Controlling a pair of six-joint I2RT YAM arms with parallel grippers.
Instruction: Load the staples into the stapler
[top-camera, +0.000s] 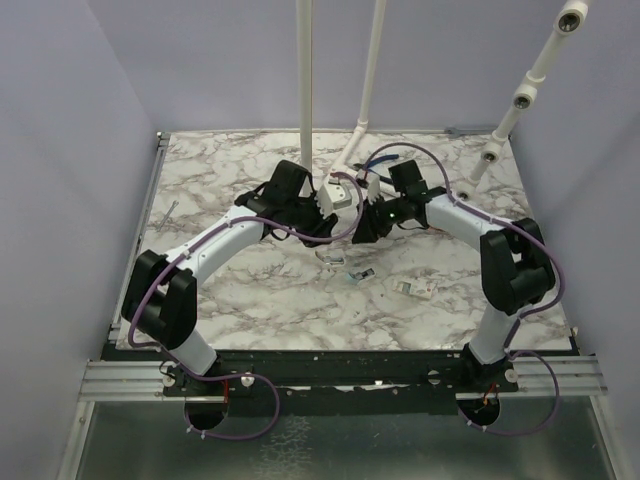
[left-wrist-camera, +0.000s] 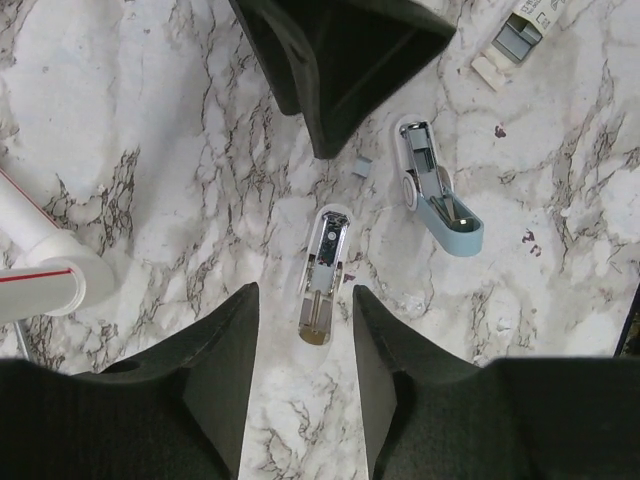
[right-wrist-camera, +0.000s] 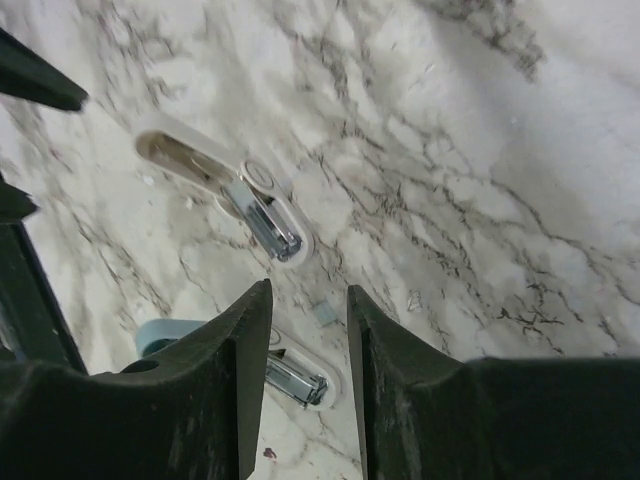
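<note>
A small grey block of staples (left-wrist-camera: 361, 166) lies on the marble table between two small staplers. The white stapler (left-wrist-camera: 325, 275) and the light blue stapler (left-wrist-camera: 461, 235) both show their metal insides. In the right wrist view the staple block (right-wrist-camera: 325, 313) sits close to the ends of both. My left gripper is above the white stapler, its fingers apart and nothing between them. Over the staple block, my right gripper stands open and empty. From above, both grippers are just behind the staplers.
A small staple box (left-wrist-camera: 540, 15) lies near the blue stapler, with a grey piece at its end. White pipes (top-camera: 345, 155) stand at the back, and a thin metal tool (top-camera: 167, 215) is at the far left. The table's front is clear.
</note>
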